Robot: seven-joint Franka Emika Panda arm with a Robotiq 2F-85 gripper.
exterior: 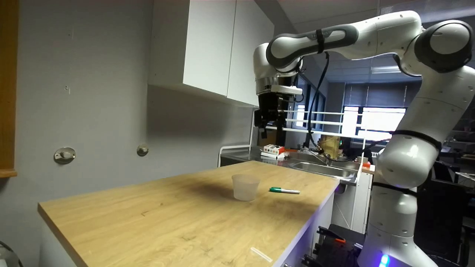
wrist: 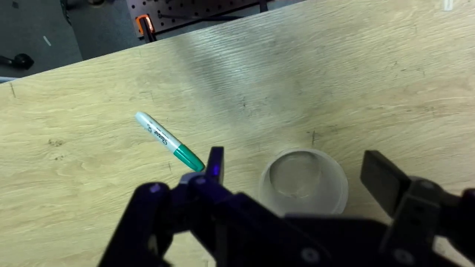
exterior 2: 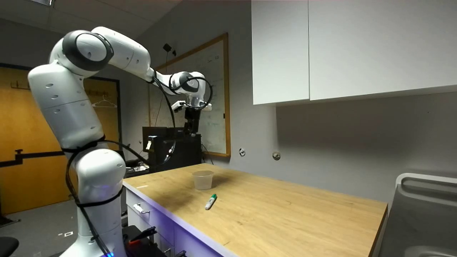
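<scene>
A translucent plastic cup (exterior: 245,187) stands upright on the wooden counter, and in the wrist view the empty-looking cup (wrist: 307,182) shows between the spread fingers. Beside it, apart, lies a white marker with a green cap (wrist: 169,141); exterior view 2 shows the same marker (exterior 2: 210,201) flat on the wood. High above the counter hangs my gripper (exterior: 269,127), pointing down. Its fingers are open in the wrist view, the left fingertip (wrist: 216,162) close to the cap's end in the picture, with nothing held.
The wooden counter (exterior: 147,222) is mostly clear, with a small white strip (exterior: 261,254) near its front edge. A white wall cabinet (exterior: 209,44) hangs over the back. Past the counter's far end are a metal sink (exterior: 323,168) and small boxes (exterior: 273,150).
</scene>
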